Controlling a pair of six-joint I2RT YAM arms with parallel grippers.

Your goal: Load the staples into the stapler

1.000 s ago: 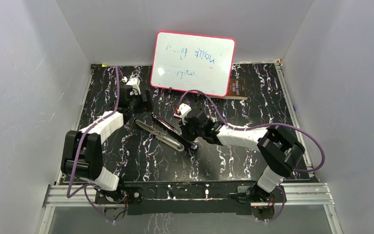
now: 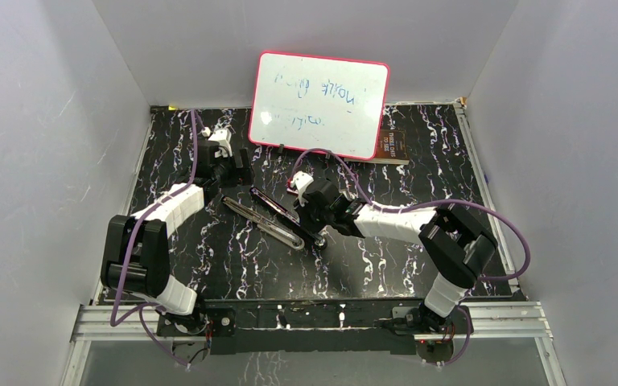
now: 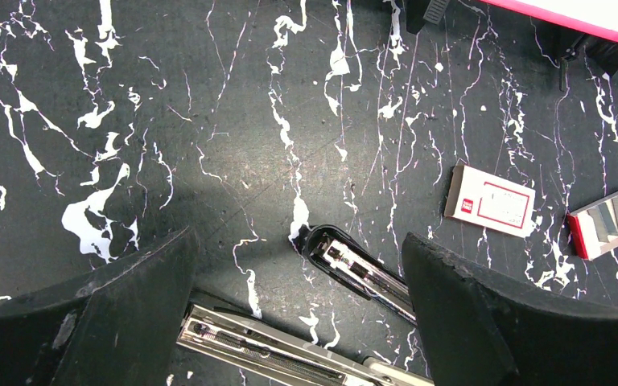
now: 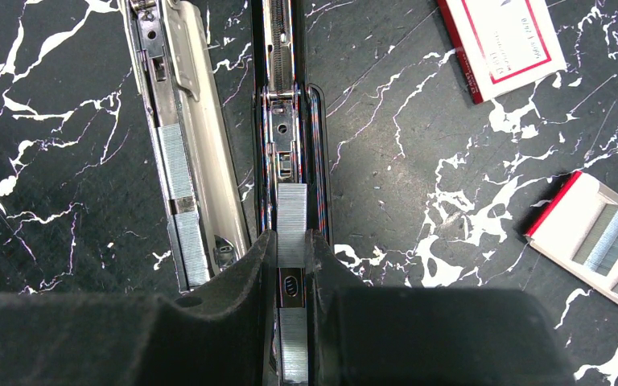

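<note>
Two opened staplers lie side by side: a black one (image 4: pixel 278 48) and a silver one (image 4: pixel 209 137). My right gripper is over the black stapler, its fingers shut on a strip of staples (image 4: pixel 292 211) that lines up with the magazine. Whether that strip rests in the channel or just above it, I cannot tell. Further down the same magazine shows another strip (image 4: pixel 294 342). Two strips (image 4: pixel 175 161) sit in the silver stapler's channel. At the left, my left gripper stands open above the table, apart from both staplers.
Right of the black stapler lie a red-and-white staple box (image 4: pixel 511 40) and an open tray (image 4: pixel 563 241) with several strips. A whiteboard (image 2: pixel 322 104) stands at the back, a book (image 2: pixel 392 146) beside it. The table's right side is mostly clear.
The right arm's elbow has shifted slightly to the left, while its gripper stays over the black stapler. My left arm and both staplers look unchanged.
</note>
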